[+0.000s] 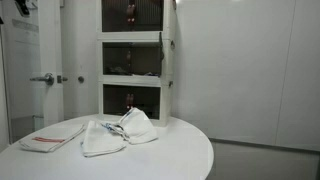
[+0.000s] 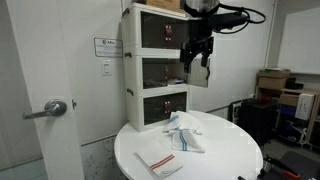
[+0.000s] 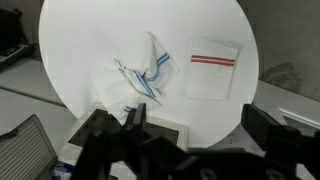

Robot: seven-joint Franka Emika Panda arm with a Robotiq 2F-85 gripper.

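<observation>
Several white cloths lie on the round white table (image 2: pixel 225 150). One with red stripes (image 3: pixel 212 70) is laid flat as a neat rectangle. Beside it, cloths with blue stripes (image 3: pixel 157 66) are bunched and overlapping, on the side nearer the cabinet. From the other side of the room, the red-striped cloth (image 1: pixel 52 137) appears at left and a crumpled blue-striped cloth (image 1: pixel 137 125) at right. High above the table hangs my gripper, its black fingers (image 3: pixel 258 122) spread wide with no object visible between them. No cloth is in contact with it.
A white cabinet (image 2: pixel 150 107) with dark-fronted compartments stands behind the table. A door handle (image 2: pixel 57 107) is at left. Shelves with boxes (image 2: pixel 272 85) and a chair (image 2: pixel 290 127) occupy the right. Much of the tabletop is bare.
</observation>
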